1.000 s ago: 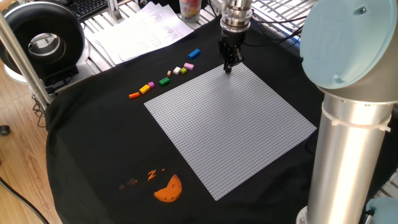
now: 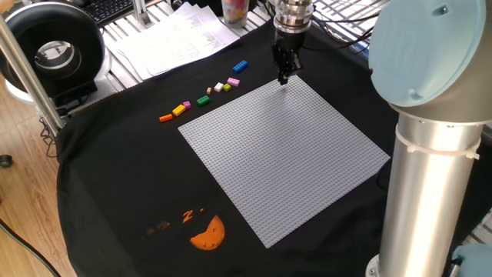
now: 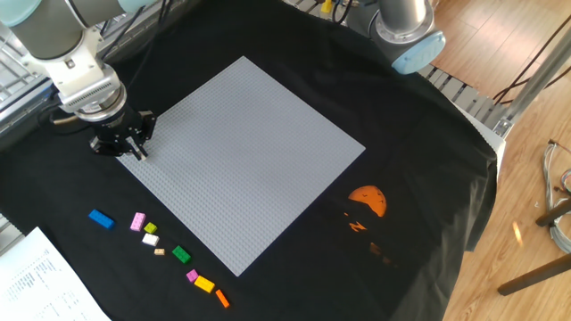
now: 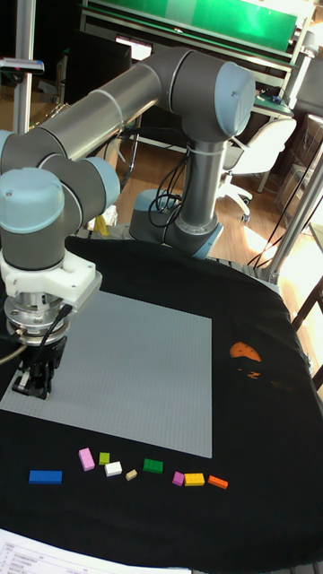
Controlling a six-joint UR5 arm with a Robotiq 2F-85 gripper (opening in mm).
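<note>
The grey studded baseplate [image 2: 284, 158] lies flat on black cloth, with no brick standing out on its open surface. My gripper [image 2: 283, 81] points down over the baseplate's corner close to the bricks; in the second view the gripper [image 3: 137, 153] is low there, with a small pale spot at its tips. Whether that spot is a held piece or part of the fingers is unclear. Loose bricks lie in a row beside the plate: blue [image 3: 101, 218], pink [image 3: 137, 221], lime [image 3: 150, 228], white [image 3: 150, 240], tan [image 3: 159, 251], green [image 3: 181, 254], purple [image 3: 192, 276], yellow [image 3: 204, 283] and orange [image 3: 222, 299].
An orange printed figure [image 2: 208, 233] marks the cloth on a side of the plate adjacent to the bricks. Papers [image 2: 173, 42] lie beyond the cloth edge behind the brick row. The arm's column [image 2: 430, 192] rises at the right of the first view. Most cloth around the plate is bare.
My gripper has shifted very slightly in the first view, staying over the same corner of the baseplate. The bricks and the plate have not moved.
</note>
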